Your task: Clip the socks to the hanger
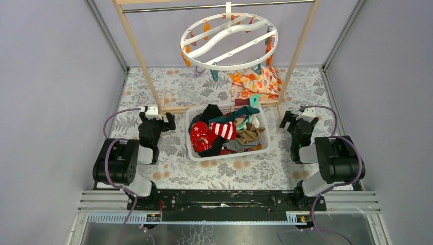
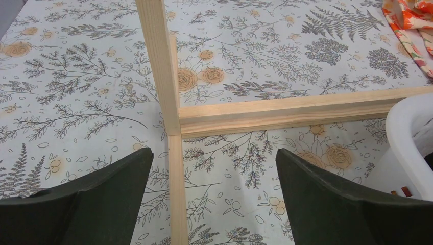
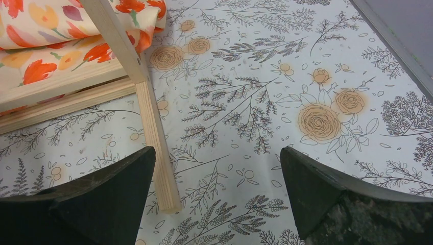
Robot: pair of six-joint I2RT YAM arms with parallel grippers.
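A heap of socks (image 1: 224,130) fills the white basket (image 1: 219,157) in the middle of the table, red, black, green and brown among them. Above and behind it hangs the round white hanger (image 1: 238,67) with orange, teal and grey clips (image 1: 268,53) around its ring. My left gripper (image 1: 170,118) stands open to the left of the basket, empty between its fingers. To the basket's right, my right gripper (image 1: 286,116) is open as well, with patterned tablecloth and the end of the frame's wooden foot showing between its fingers. Neither touches a sock.
The hanger's wooden frame has posts at left (image 1: 139,53) and right (image 1: 300,46), plus a low crossbar behind the basket. An orange flowered cloth (image 1: 263,81) lies at the back right. Tablecloth in front of the basket is clear.
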